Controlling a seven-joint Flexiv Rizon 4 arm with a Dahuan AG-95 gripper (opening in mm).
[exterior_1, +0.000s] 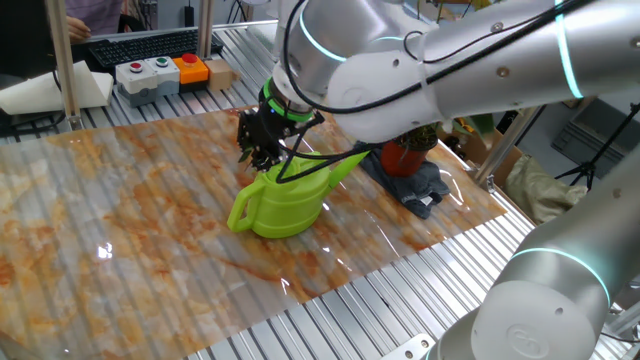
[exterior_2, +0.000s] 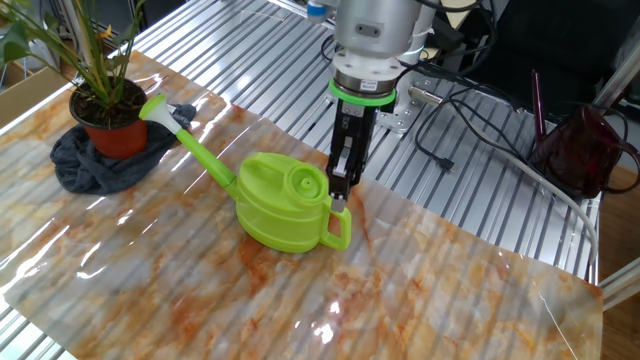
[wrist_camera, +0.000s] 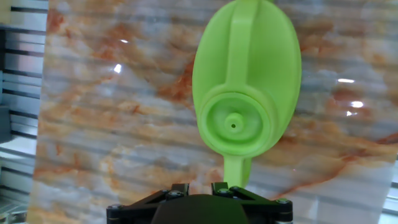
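A lime green watering can (exterior_1: 285, 208) stands upright on the marbled sheet. In exterior view 2 its spout with a pale rose (exterior_2: 160, 113) points toward a potted plant, and its loop handle (exterior_2: 343, 238) faces the other way. My gripper (exterior_2: 339, 200) points down over the handle end, overlapping the top of the handle in that view. The wrist view has the round cap (wrist_camera: 234, 124) ahead and the handle (wrist_camera: 236, 170) just beyond and right of my gripper. A narrow gap parts the fingertips, with nothing seen between them.
The plant's red-brown pot (exterior_2: 118, 130) sits on a dark cloth (exterior_2: 80, 172). A dark red watering can (exterior_2: 580, 150) and loose cables lie on the far side. Button boxes (exterior_1: 150, 78) stand behind the sheet in exterior view 1. Much of the sheet (exterior_1: 110, 230) is bare.
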